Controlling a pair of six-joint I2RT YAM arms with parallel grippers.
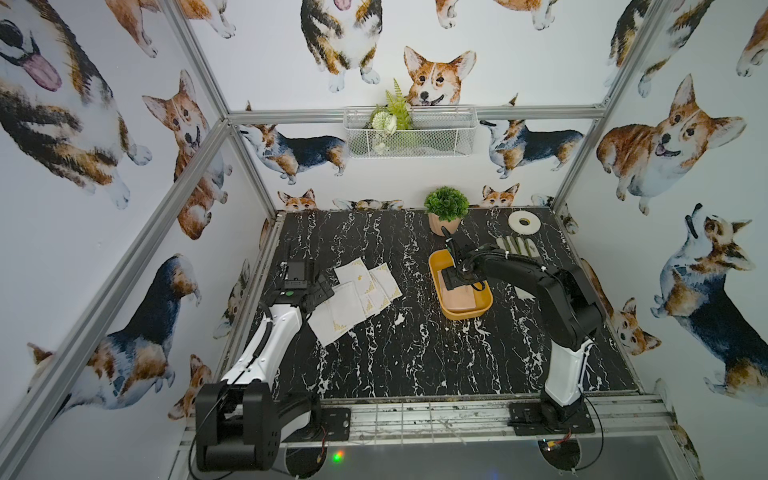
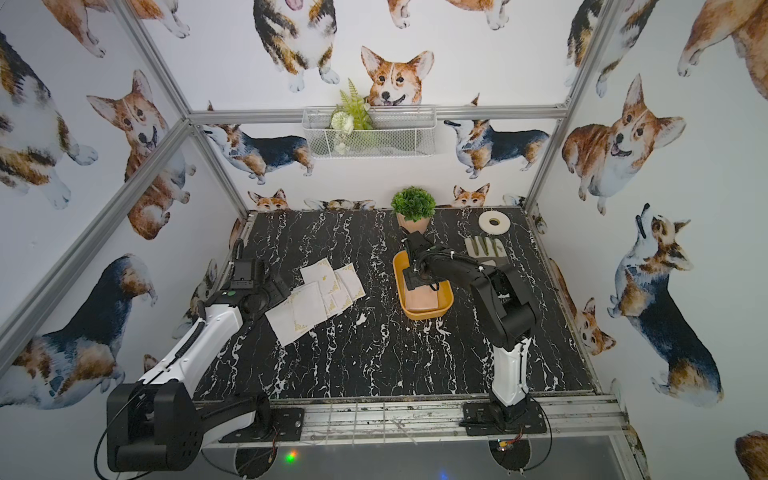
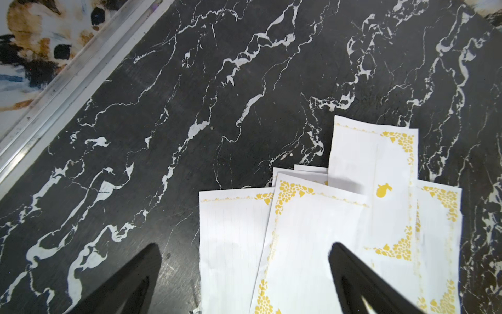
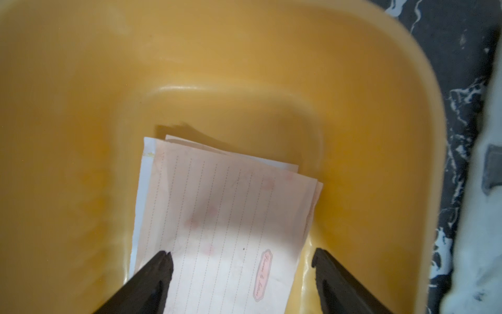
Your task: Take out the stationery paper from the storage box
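The yellow storage box (image 1: 480, 308) holds a stack of lined pink and white stationery paper (image 4: 224, 219), seen close up in the right wrist view. My right gripper is over the box and paper, open, with its two fingers apart. Several white sheets with yellow floral borders (image 3: 308, 246) lie spread on the black table to the left of the box. My left gripper hangs over the left part of these sheets, open, with nothing held between its fingers.
A potted plant (image 1: 446, 204) stands behind the box, a white roll (image 1: 524, 216) at the back right. A striped item (image 2: 485, 247) lies right of the box. The back left of the table (image 1: 336, 232) is clear.
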